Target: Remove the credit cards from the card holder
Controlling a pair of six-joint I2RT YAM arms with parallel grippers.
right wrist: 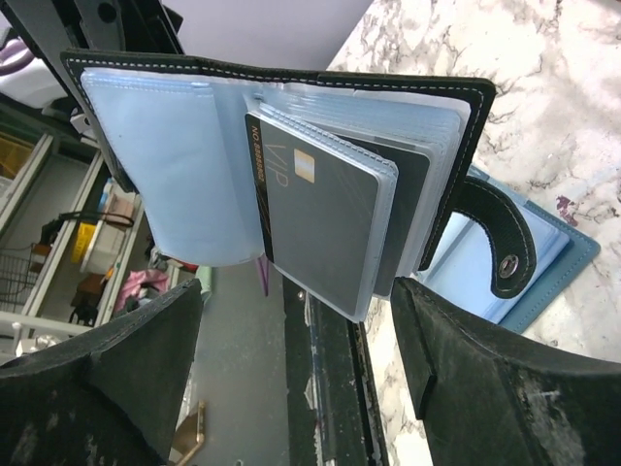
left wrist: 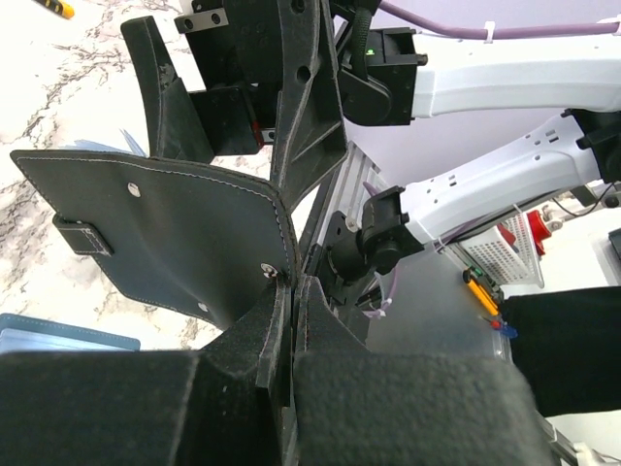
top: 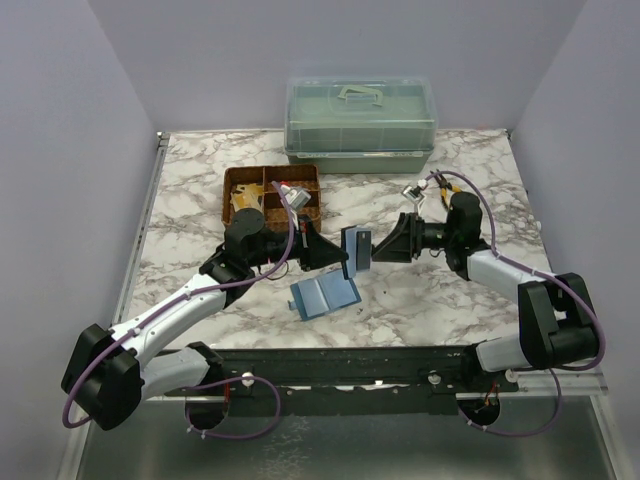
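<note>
The dark leather card holder (top: 350, 250) hangs upright above the table, my left gripper (top: 335, 255) shut on its edge; in the left wrist view its back (left wrist: 155, 233) faces the camera. In the right wrist view it is spread open, with clear sleeves and grey cards (right wrist: 315, 223), the front one marked VIP, and a loose snap strap (right wrist: 505, 233). My right gripper faces the cards with its fingers apart and nothing between them, just short of the holder.
A blue open holder (top: 325, 295) lies on the marble table below. A brown divided box (top: 240, 175) sits behind the left arm, a green lidded bin (top: 360, 130) at the back. Free marble lies at both sides.
</note>
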